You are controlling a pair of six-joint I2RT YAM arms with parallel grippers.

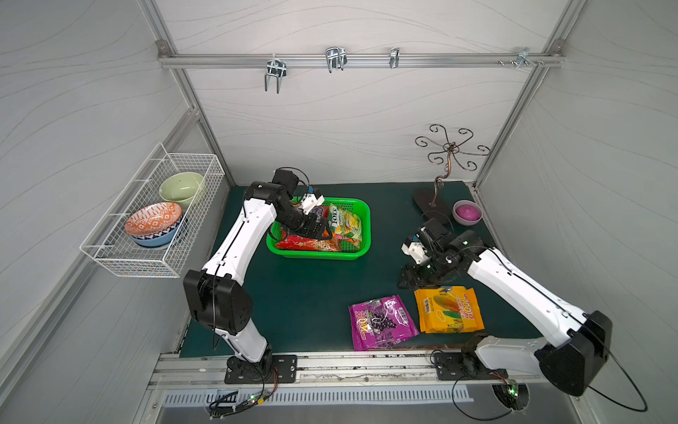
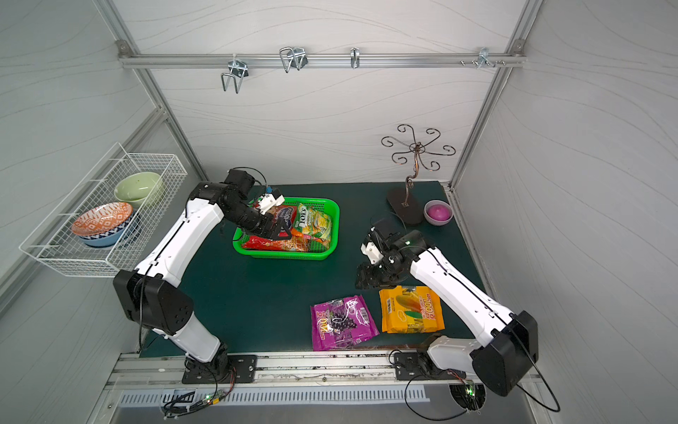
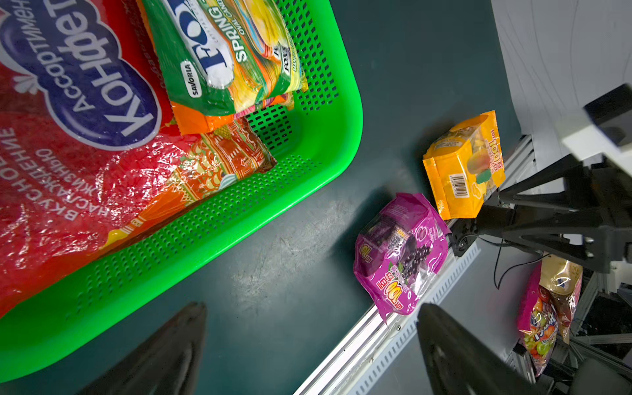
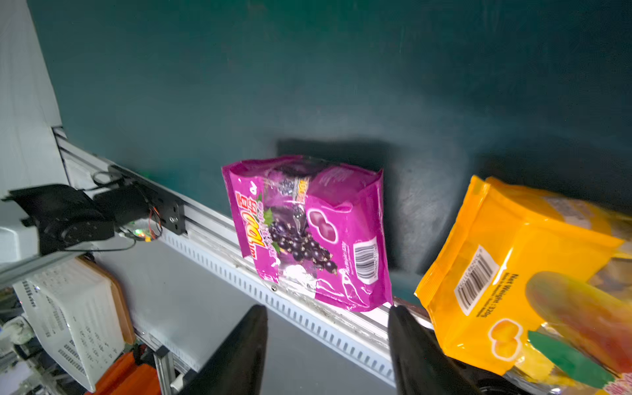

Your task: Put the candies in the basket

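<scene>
The green basket (image 1: 319, 255) at the back left holds a red candy bag (image 3: 72, 191) and a green-yellow candy bag (image 3: 217, 59). A purple candy bag (image 4: 302, 230) and a yellow candy bag (image 4: 513, 276) lie flat, side by side near the table's front edge. My left gripper hangs over the basket's left part, its fingers wide apart with nothing between them. Behind and above the two loose bags, my right gripper is also spread and empty; in its wrist view the purple bag appears just beyond the fingers, not touched.
At the back right stand a curled metal stand (image 1: 432, 199) and a bowl (image 1: 467, 212) with something pink in it. A white wire rack (image 1: 134, 265) with bowls hangs on the left. The table's middle (image 1: 303, 304) is clear.
</scene>
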